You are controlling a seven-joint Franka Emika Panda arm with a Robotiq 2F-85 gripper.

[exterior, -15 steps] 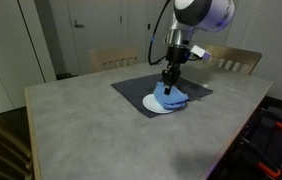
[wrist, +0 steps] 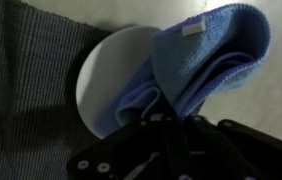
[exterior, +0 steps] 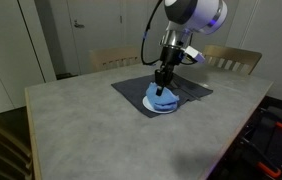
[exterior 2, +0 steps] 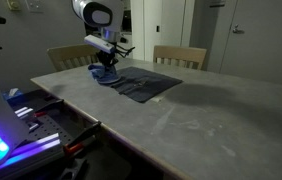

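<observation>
A blue cloth [wrist: 196, 65] is bunched up in my gripper, which is shut on it; the fingertips are mostly hidden by the folds. Beneath the cloth lies a white plate [wrist: 103, 85], its left part bare in the wrist view. In exterior view 1 the cloth [exterior: 162, 97] covers much of the plate [exterior: 149, 106], with the gripper [exterior: 163, 88] right above it. From the other side, in exterior view 2, the cloth [exterior 2: 104, 74] shows under the gripper [exterior 2: 103, 65], and the plate cannot be made out.
A dark grey mat [exterior: 131, 90] lies flat on the table, partly under the plate. Wooden chairs [exterior: 233, 60] stand along the far side. The light table [exterior: 81, 120] is bare to the left of the mat in exterior view 1.
In exterior view 1 the gripper and the cloth have shifted a little to the left over the plate. Less of the plate's left part shows now.
</observation>
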